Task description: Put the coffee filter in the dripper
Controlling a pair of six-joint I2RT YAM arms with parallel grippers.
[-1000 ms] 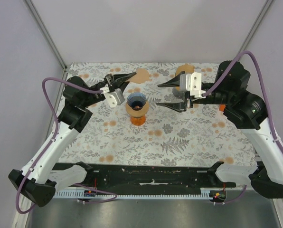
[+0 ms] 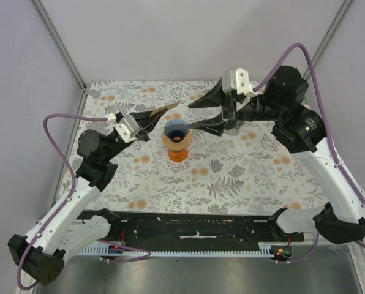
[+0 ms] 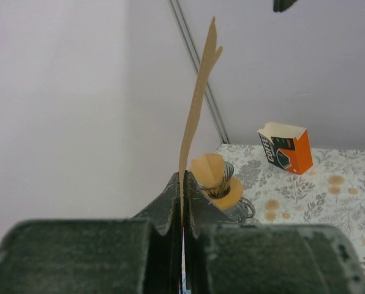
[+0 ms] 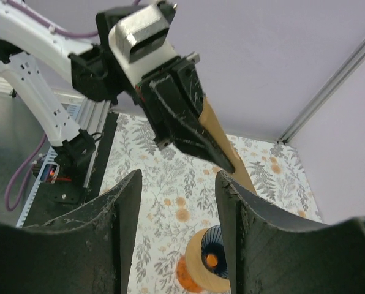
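Observation:
A tan paper filter (image 3: 195,104) stands upright from my left gripper (image 2: 155,115), seen edge-on in the left wrist view, its shut fingertips pinching it. In the top view it sticks out above and left of the dripper (image 2: 176,139), which has a tan rim, dark ribbed inside and orange base. My right gripper (image 2: 201,115) is open, its fingers to the right of the filter and dripper, empty. The right wrist view shows the filter partly behind the left gripper's fingers, above the dripper (image 4: 198,263).
An orange coffee box (image 3: 300,150) and a holder with spare filters (image 3: 207,168) and a glass pot stand on the patterned mat (image 2: 219,190), largely hidden by the right arm in the top view. Walls edge the workspace.
My right gripper has risen and moved toward the left gripper and filter. The left gripper has shifted slightly left and turned, so the filter now shows more edge-on.

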